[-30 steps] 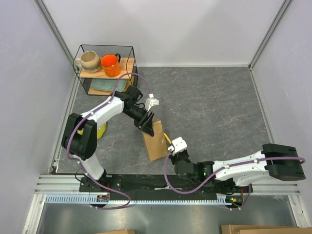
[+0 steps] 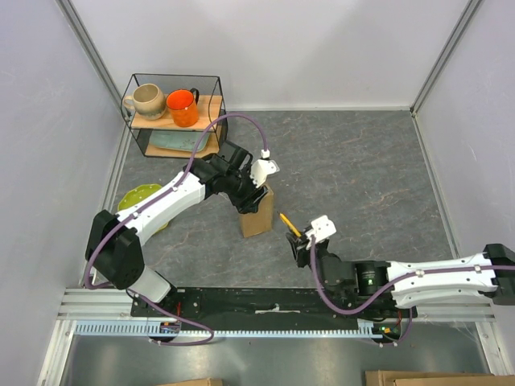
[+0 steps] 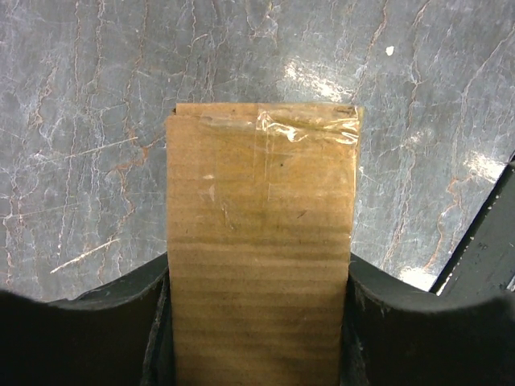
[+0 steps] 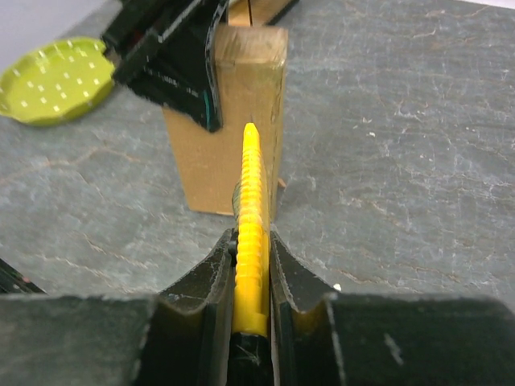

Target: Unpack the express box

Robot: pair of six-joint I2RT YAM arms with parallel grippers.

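The brown cardboard box [image 2: 257, 217] stands on end near the middle of the table, with my left gripper [image 2: 254, 201] closed round its upper part. Between the left fingers in the left wrist view, the box [image 3: 261, 217] shows a taped end with clear, shiny tape. My right gripper [image 2: 298, 243] is shut on a yellow cutter [image 2: 290, 224], to the right of the box and apart from it in the top view. Seen from the right wrist, the yellow cutter [image 4: 252, 233] points up and away, and the box [image 4: 241, 112] stands beyond its tip.
At the back left, a wire rack [image 2: 167, 129] holds a beige mug [image 2: 148, 102] and an orange mug [image 2: 183, 108]. A yellow-green plate [image 2: 138, 195] lies partly behind the left arm. Open grey tabletop [image 2: 354, 177] fills the right side.
The box has shifted away from the front edge and swung more upright in my left gripper. My right gripper, with the yellow cutter, has drawn off rightward from the box.
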